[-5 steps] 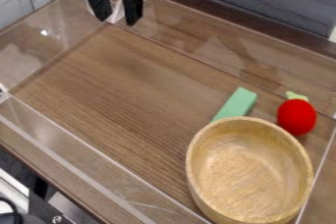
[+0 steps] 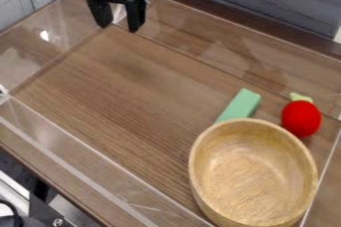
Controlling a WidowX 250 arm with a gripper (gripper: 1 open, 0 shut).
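Observation:
My black gripper [image 2: 116,16] is at the top left of the view, over the back left of the wooden table, its fingers pointing down and apart with nothing visible between them. A large pale wooden bowl [image 2: 253,171] sits at the lower right. Behind it lie a green rectangular block [image 2: 238,108] and a red round object [image 2: 301,118] like a tomato, with a small light green piece at its top.
The middle and left of the tabletop [image 2: 120,97] are bare. Clear panels edge the table at the left and back. Dark cables show beyond the lower left corner.
My gripper has shifted very slightly over the last second. The bowl, the green block and the red object have not moved.

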